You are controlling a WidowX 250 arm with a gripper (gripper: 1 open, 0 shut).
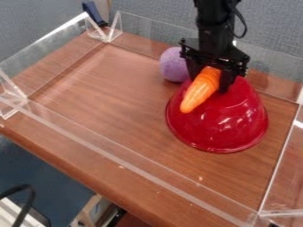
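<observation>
The black robot gripper (215,65) reaches down from the top centre, shut on an orange carrot (200,91) that slants down and to the left over a red dome-shaped bowl or lid (232,124). A purple round object (173,64) rests just left of the gripper, partly hidden behind it. The fingertips are dark and hard to make out against the carrot's upper end.
The wooden work surface (95,97) is bordered by clear plastic walls (142,172). Its left and front areas are clear. Dark clutter and a black cable (24,191) lie outside at the lower left.
</observation>
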